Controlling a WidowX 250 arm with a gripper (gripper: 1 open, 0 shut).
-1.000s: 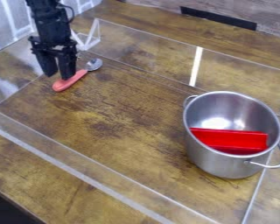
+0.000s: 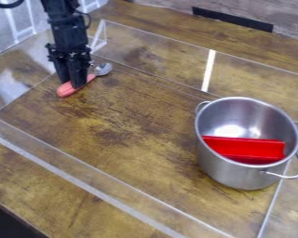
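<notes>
A red-handled utensil (image 2: 67, 89) with a round silver end lies on the wooden table at the upper left. My black gripper (image 2: 77, 76) is down right over its handle, fingertips around or just beside it; whether they touch it or how far they are apart is hard to tell. A large steel pot (image 2: 245, 167) with two side handles stands at the right, holding a red object (image 2: 245, 149).
The middle and lower left of the wooden table (image 2: 127, 167) are clear. Pale edges of clear plastic run across the tabletop. A white rack-like edge sits at the upper left behind the arm.
My gripper has moved down onto the red handle of the utensil. The pot has not moved.
</notes>
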